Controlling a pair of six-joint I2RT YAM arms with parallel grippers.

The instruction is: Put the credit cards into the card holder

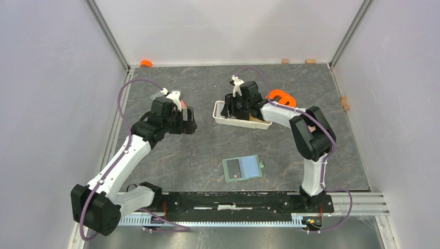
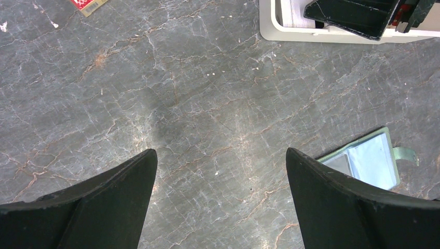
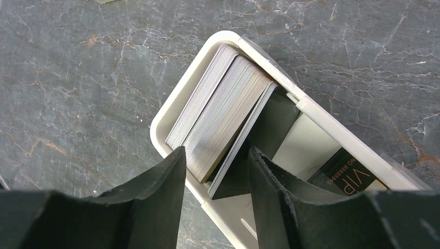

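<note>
Several cards (image 3: 223,111) stand on edge, packed at one end of a white tray (image 3: 174,106). A thin group of cards (image 3: 241,142) leans apart from the main pack, and dark cards lie flatter, one marked VIP (image 3: 350,174). My right gripper is part open over the tray, one finger on either side of the leaning cards; contact cannot be told. The card holder (image 1: 242,168), green-edged with a light blue side and a grey side, lies flat near the table's front. My left gripper (image 1: 188,121) is open and empty, left of the tray.
An orange object (image 1: 282,97) lies behind the tray, to the right. A red and yellow box (image 2: 89,5) sits at the back left. Bare table spreads between the tray and the card holder.
</note>
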